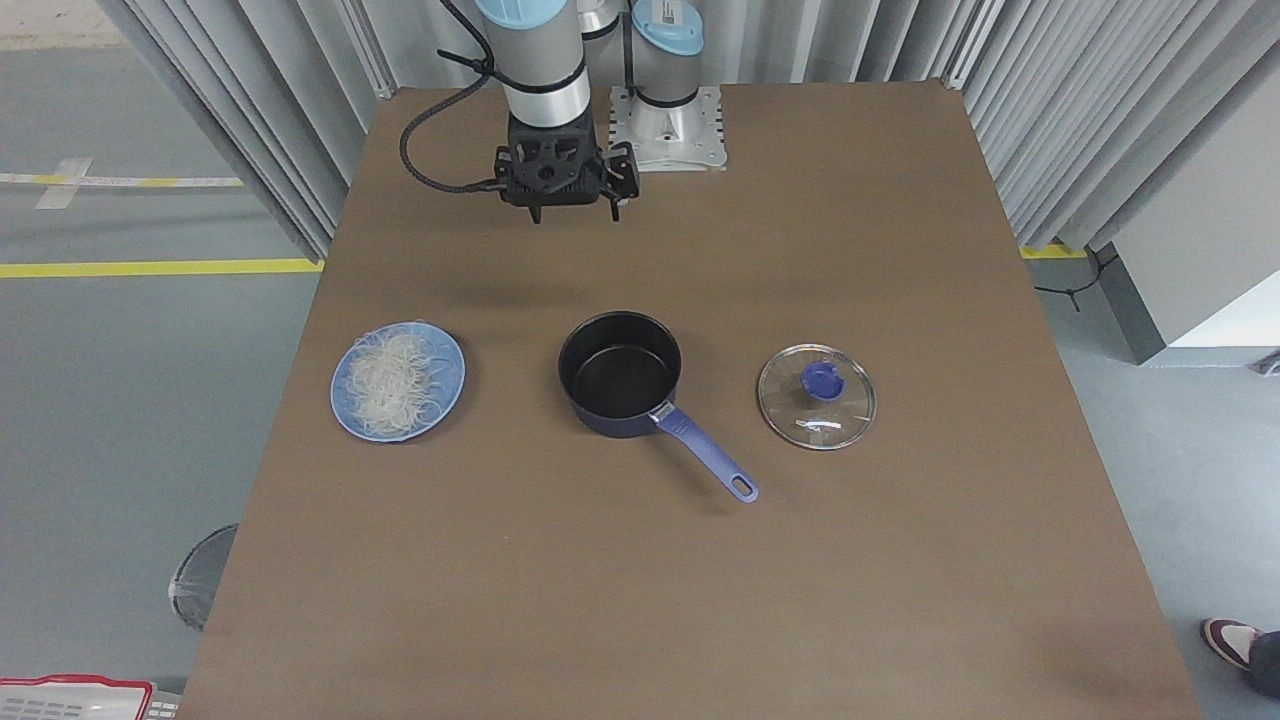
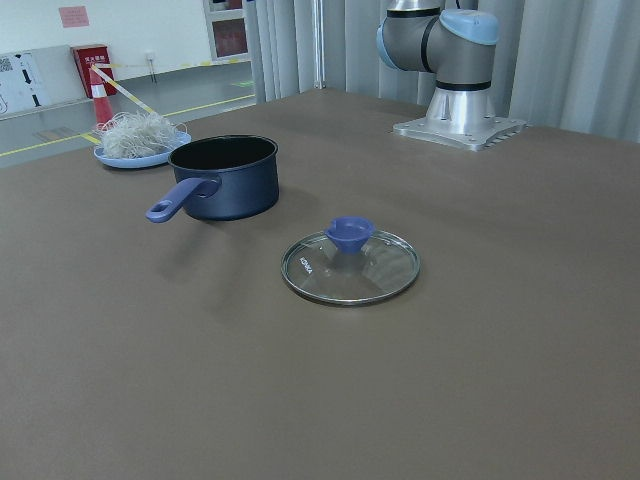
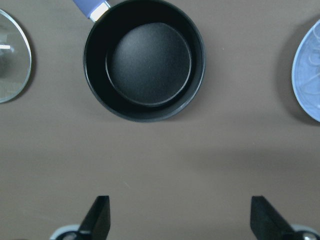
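A dark blue saucepan [image 1: 618,372] with a light-blue handle [image 1: 708,456] rests at the table's middle. A glass lid [image 1: 804,414] with a blue knob [image 1: 823,380] lies flat to its right in the front view. A blue plate [image 1: 351,420] holding white noodle-like strands [image 1: 393,380] sits to the left. My gripper [image 1: 575,210] is raised at the back of the table, behind the pan. In the wrist view it [image 3: 180,207] is open, its fingers wide apart with bare table between them.
The brown table [image 1: 672,576] is clear in front of the pan and at both back corners. The arm's base plate [image 1: 702,150] stands at the back edge. A grey curtain hangs behind it.
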